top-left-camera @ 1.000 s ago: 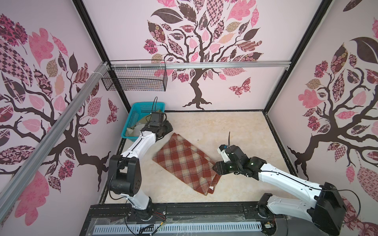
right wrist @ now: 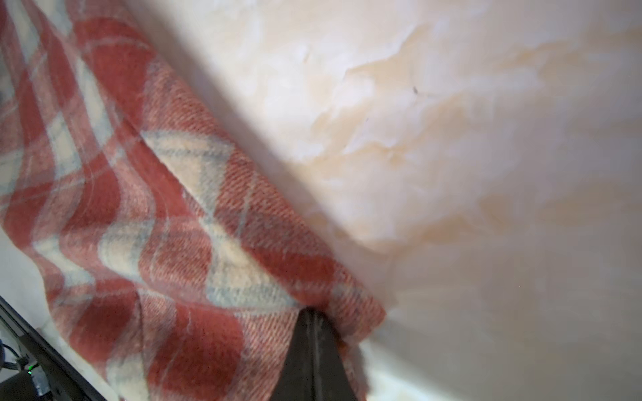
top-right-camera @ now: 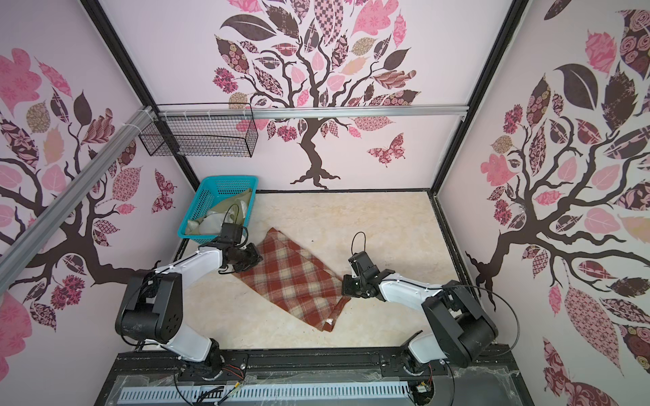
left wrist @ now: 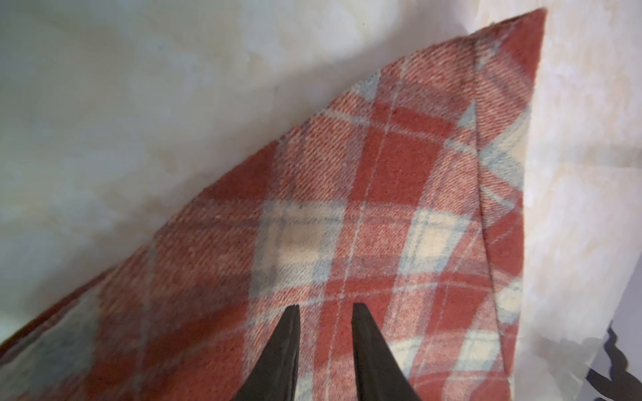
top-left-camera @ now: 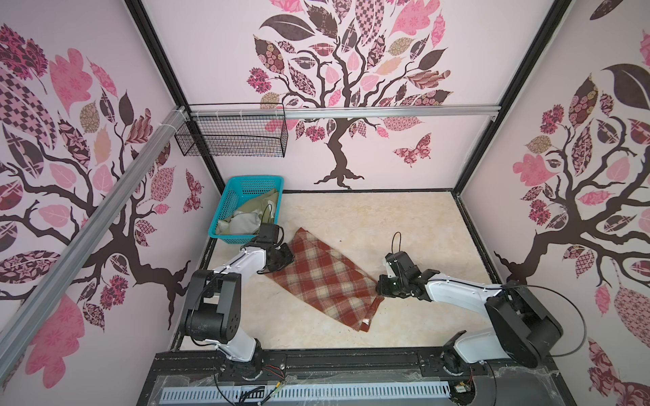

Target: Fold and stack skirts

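A red and cream plaid skirt (top-left-camera: 325,278) lies slantwise on the table as a long flat piece, its right end somewhat rumpled. My right gripper is shut on the skirt at the corner of its right end, the cloth bunched round the fingertips. My left gripper hangs over the skirt's left end, with a narrow gap between its fingers. Plaid cloth shows flat beneath them and none is gripped. A small white tag (top-right-camera: 329,321) shows near the skirt's lower right corner.
At the back left, a teal basket (top-left-camera: 247,181) with olive and pale cloth inside stands close beside the left arm. A black wire basket (top-left-camera: 237,135) hangs above it. The table (top-left-camera: 419,223) is bare behind and to the right of the skirt.
My left gripper has come forward from beside the basket and down over the skirt's left end. My right gripper has lowered and shut on the skirt's right corner.
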